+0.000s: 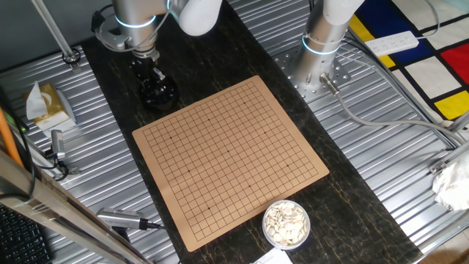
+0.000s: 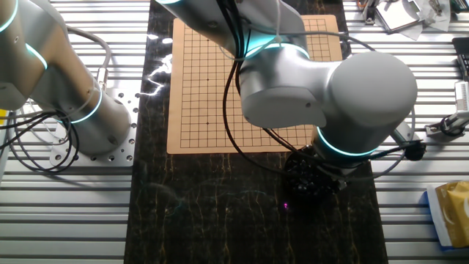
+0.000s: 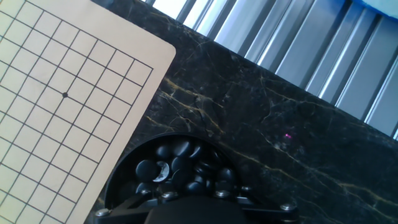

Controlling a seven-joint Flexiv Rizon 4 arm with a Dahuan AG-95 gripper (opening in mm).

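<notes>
My gripper point(image 1: 152, 77) is at the far left of the black table in the first exterior view, directly over a round black bowl point(image 1: 157, 95). Seen from the wrist, the bowl point(image 3: 119, 173) holds many glossy black stones point(image 3: 147, 170), one with a bright reflection. The dark gripper body covers the bowl's near part, and its fingertips are hidden, so I cannot see whether it is open or what is between them. A wooden grid board point(image 1: 227, 158) lies flat beside the bowl, with no stones on it. The arm hides most of the gripper in the second exterior view.
A clear bowl of white stones point(image 1: 286, 224) stands by the board's opposite edge. My arm's base point(image 1: 314, 70) is mounted right of the table. A tissue box point(image 1: 51, 110) sits to the left. Bare black tabletop point(image 2: 205, 213) lies beside the gripper.
</notes>
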